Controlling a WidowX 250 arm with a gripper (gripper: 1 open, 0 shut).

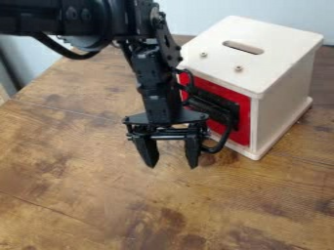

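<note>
The black gripper (167, 152) hangs point-down in front of a pale wooden box (271, 103), with its two fingers apart and nothing seen between them. The box has a slot and two small knobs on top and a red front panel (239, 138), largely hidden behind the arm, cables and black parts.
The brown wooden table (104, 205) is bare in the foreground and to the left. A white wall stands behind it. The box takes up the right rear of the table.
</note>
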